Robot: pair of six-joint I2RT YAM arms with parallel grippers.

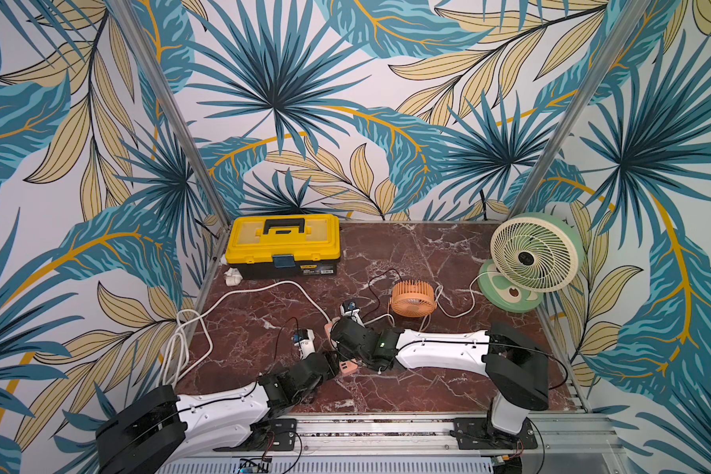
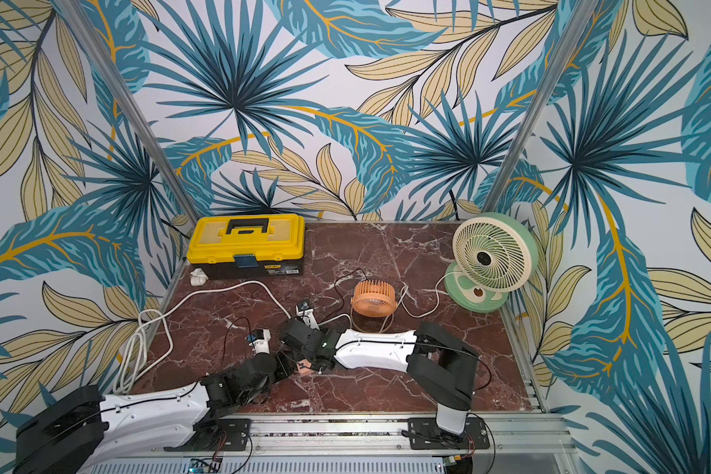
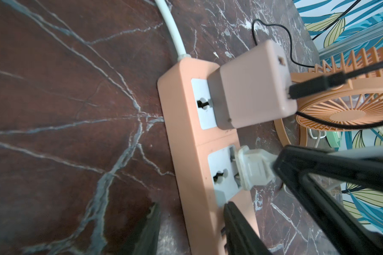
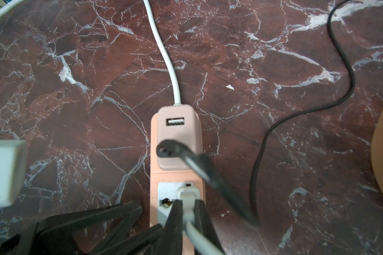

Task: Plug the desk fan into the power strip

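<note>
The peach power strip [image 3: 178,140] runs along the marble table, its sockets facing up. A white plug [image 3: 255,167] on a white cord meets the strip's second socket plate; a narrow gap seems to show there, and I cannot tell how deep its prongs sit. My right gripper is shut on this plug. Part open, my left gripper has one finger beside the strip and the other over its near end. The green desk fan [image 1: 535,256] stands at the back right; its cord passes partly out of sight.
A pinkish USB adapter [image 3: 257,85] with a black cable fills the neighbouring socket. The small orange fan [image 1: 412,298] stands behind the right arm. A yellow toolbox [image 1: 284,241] is at the back left. The front right table is bare.
</note>
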